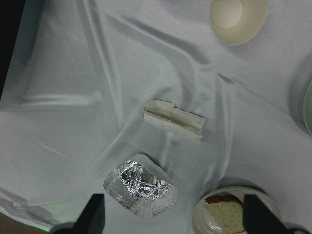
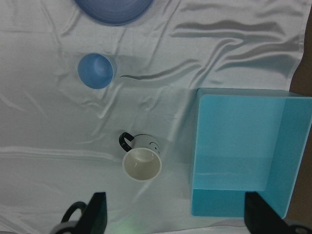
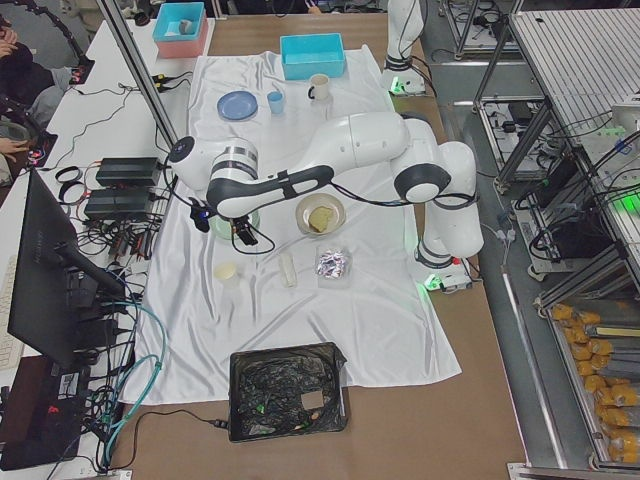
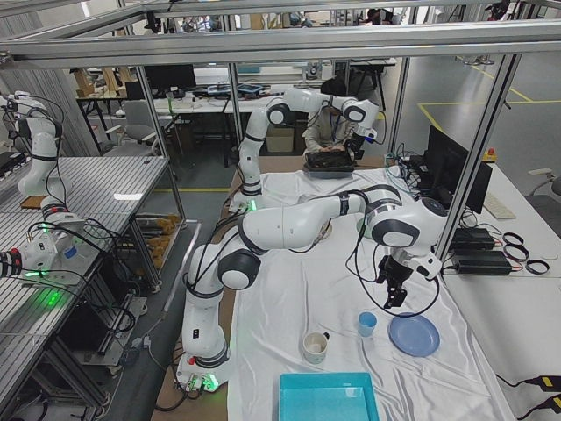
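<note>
My left gripper (image 3: 240,228) hangs over the green plate (image 1: 308,109), partly hiding it in the camera left view; its fingers are apart, nothing between them. Below it lie a cream cup (image 1: 237,17), a folded paper piece (image 1: 173,119), crumpled foil in a clear container (image 1: 140,185) and bread on a dish (image 1: 224,213). My right gripper (image 4: 394,294) hangs open over the far end, above a blue plate (image 2: 112,9), a blue cup (image 2: 95,73), a mug (image 2: 142,163) and a turquoise bin (image 2: 234,141).
A black lined tray (image 3: 288,392) sits at the near end of the white cloth (image 3: 390,340). A monitor (image 3: 55,280), black boxes and cables crowd the side table. The cloth between the dishes is largely clear.
</note>
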